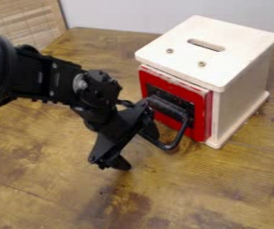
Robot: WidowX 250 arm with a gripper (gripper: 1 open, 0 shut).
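A pale wooden toy oven (235,80) stands at the right, its red-framed door (198,130) facing left with a black handle (175,143) at its front. My black gripper (113,156) reaches down from the left and hangs just left of the door, near the handle, pointing toward the tabletop. Whether its fingers are open or shut is hard to make out; nothing is clearly held.
The wooden table (55,192) is bare in the foreground and to the right of the oven. A woven pale panel (20,22) stands at the back left.
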